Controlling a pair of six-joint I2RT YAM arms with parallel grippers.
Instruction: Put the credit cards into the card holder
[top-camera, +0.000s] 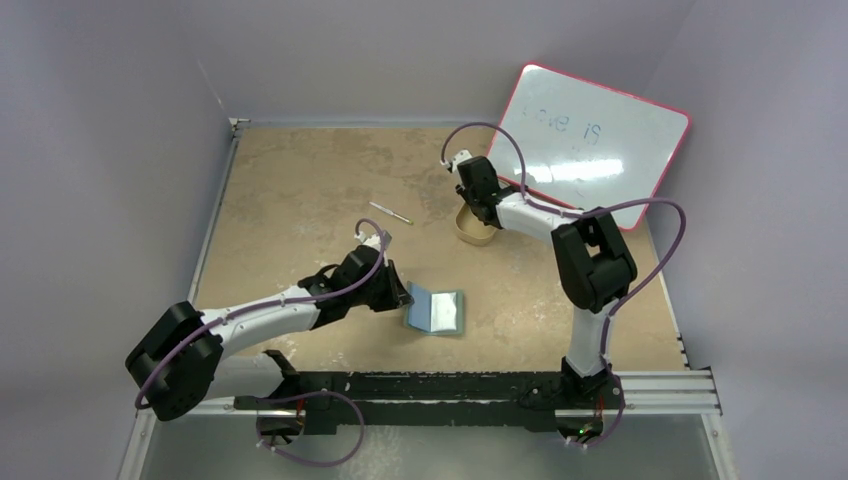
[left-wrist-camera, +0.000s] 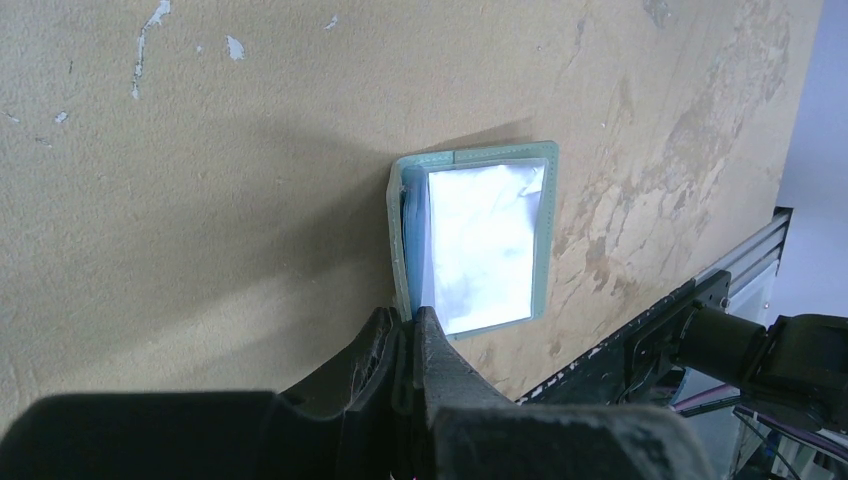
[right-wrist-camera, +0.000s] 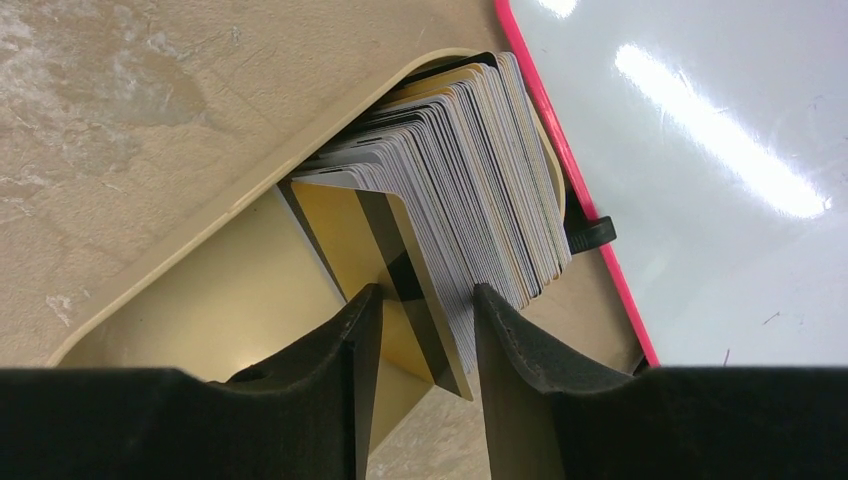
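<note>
The green-blue card holder (left-wrist-camera: 549, 235) lies opened on the table, with a clear sleeve (left-wrist-camera: 485, 240) over its white inside. My left gripper is shut on the raised edge of the holder's cover. In the right wrist view, a packed row of credit cards (right-wrist-camera: 480, 170) stands leaning in a beige oval box (right-wrist-camera: 230, 205). A gold card with a black stripe (right-wrist-camera: 335, 225) faces outward at the front of the row. My right gripper is part open, its fingers either side of that card's edge, with a gap showing between them.
A red-framed whiteboard (top-camera: 590, 145) lies right behind the box, close to the right gripper. A white pen (top-camera: 391, 213) rests between the two arms. Bare table surrounds the holder on its right side.
</note>
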